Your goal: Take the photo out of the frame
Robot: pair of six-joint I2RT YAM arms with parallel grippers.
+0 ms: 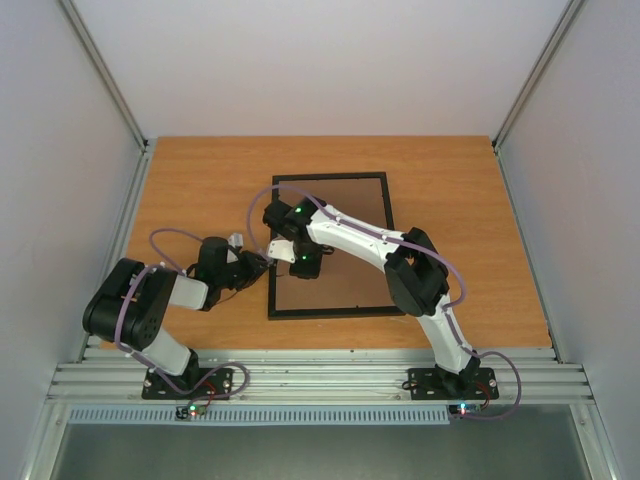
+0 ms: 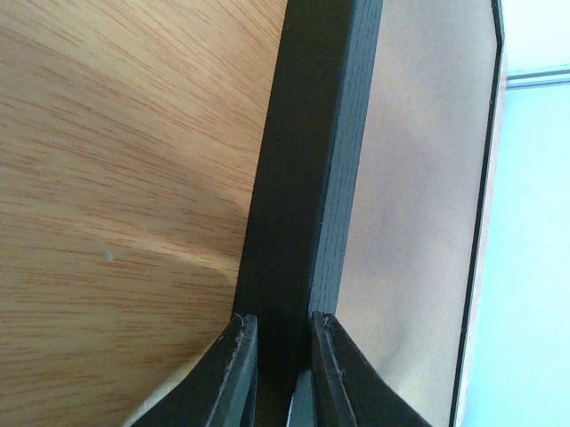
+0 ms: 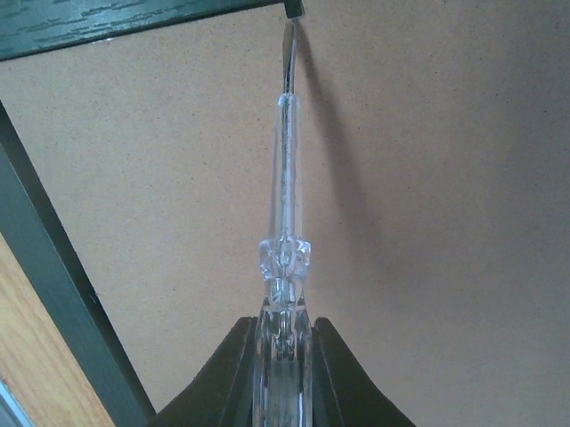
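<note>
A dark-rimmed picture frame (image 1: 330,313) lies back-up on the wooden table, its brown backing board (image 1: 340,290) showing. My left gripper is shut on the frame's left side bar (image 2: 294,169). My right gripper is shut on a clear-handled screwdriver (image 3: 285,267). In the right wrist view the screwdriver's flat tip points at a small dark tab on the inner edge of the frame bar (image 3: 134,22), just touching or very close to it; I cannot tell which.
Bare table (image 1: 470,220) is free to the right of the frame and behind it. Pale walls enclose the table on the sides and back. The right arm stretches over the frame and hides part of it.
</note>
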